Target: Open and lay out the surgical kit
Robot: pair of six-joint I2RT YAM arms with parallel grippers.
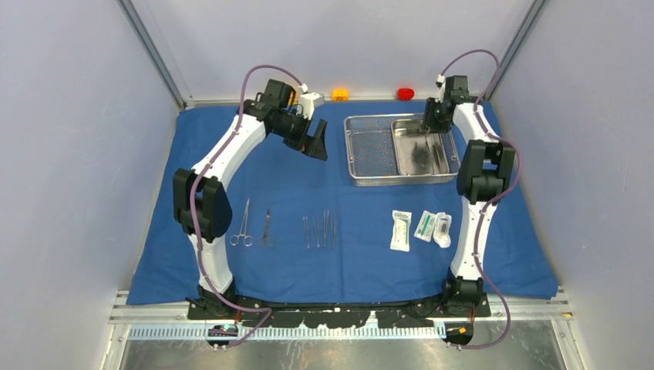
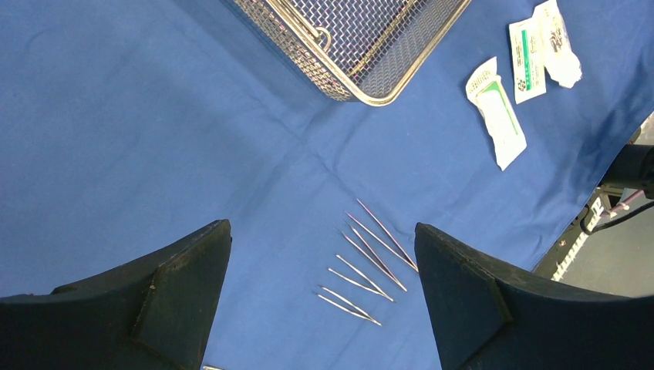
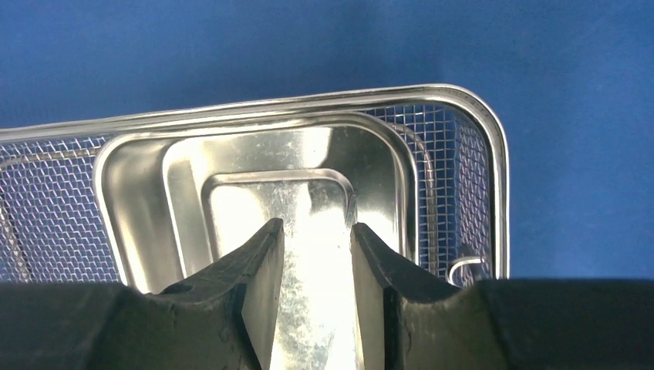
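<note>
A wire mesh basket (image 1: 372, 146) holds a steel tray (image 1: 409, 154) on its right side. My right gripper is open over that tray, near its back end; the tray shows bare metal between the fingers. My left gripper hangs open and empty left of the basket. On the blue cloth, scissors (image 1: 244, 231) and a second instrument (image 1: 267, 231) lie at front left, several slender instruments (image 1: 318, 230) in the middle, and white packets (image 1: 400, 231) at front right.
A yellow object (image 1: 340, 94) and a red object (image 1: 405, 94) stand along the back edge. Side walls bound the work area. The cloth between basket and laid-out items is clear.
</note>
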